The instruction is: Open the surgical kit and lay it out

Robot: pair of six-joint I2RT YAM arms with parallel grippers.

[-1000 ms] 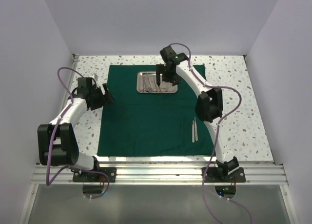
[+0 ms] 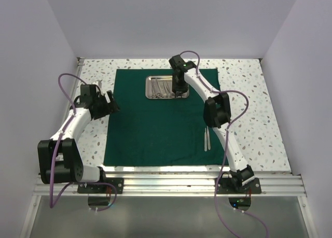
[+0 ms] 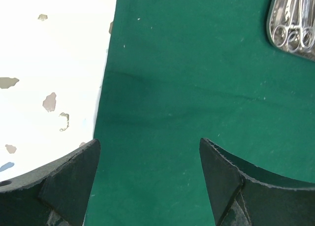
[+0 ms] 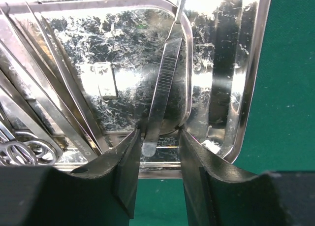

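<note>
The metal tray [image 2: 155, 80] of instruments lies at the back of the green cloth. My right gripper is down in it, fingertips either side of a flat scalpel handle [image 4: 165, 73] at the tray's right end; whether it grips is unclear, though the gap is narrow. Tweezers and scissors [image 4: 17, 152] lie to its left. Two slim instruments [image 2: 206, 139] lie side by side on the cloth at front right. My left gripper stands open above the cloth's left edge, empty.
The green cloth [image 2: 150, 134] is bare in its middle and front left. The speckled table [image 2: 254, 108] shows around it; the right arm spans the cloth's right side.
The right gripper has come down and narrowed over the tray's right end, its arm shifting slightly left. The left arm has moved slightly.
</note>
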